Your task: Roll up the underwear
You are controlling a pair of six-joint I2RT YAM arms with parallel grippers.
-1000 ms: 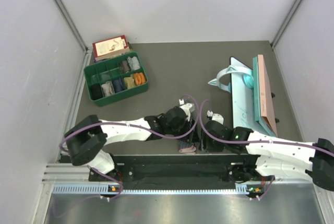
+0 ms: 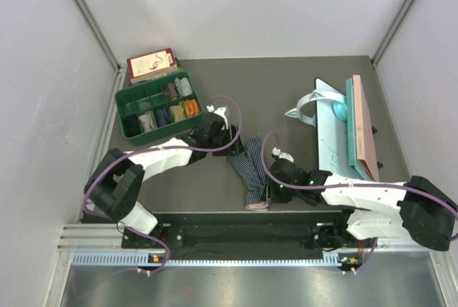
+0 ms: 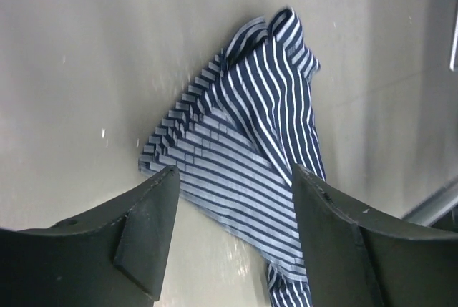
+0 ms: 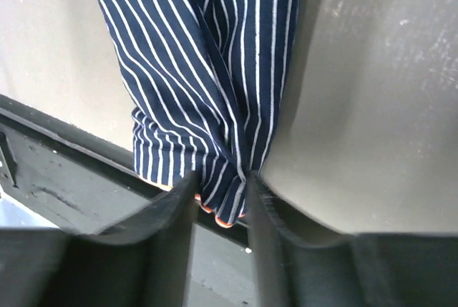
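Note:
Navy-and-white striped underwear (image 2: 250, 170) lies elongated on the table, its top end crumpled and spread in the left wrist view (image 3: 236, 178). My left gripper (image 2: 232, 148) is just beyond its top end, fingers apart with nothing visibly between them. My right gripper (image 2: 269, 196) is at the near end; in the right wrist view its blurred fingertips (image 4: 259, 196) sit on either side of the folded orange-edged tip of the cloth (image 4: 215, 128), not clearly closed on it.
A green compartment box (image 2: 130, 95) of rolled garments stands at back left, books (image 2: 150, 61) behind it. A white board, boxes (image 2: 361, 117) and a light-blue object (image 2: 312, 99) are at the right. The table edge runs just below the underwear.
My left gripper has moved from over the underwear up and left to its far end, uncovering it. My right gripper has shifted slightly left toward the near end.

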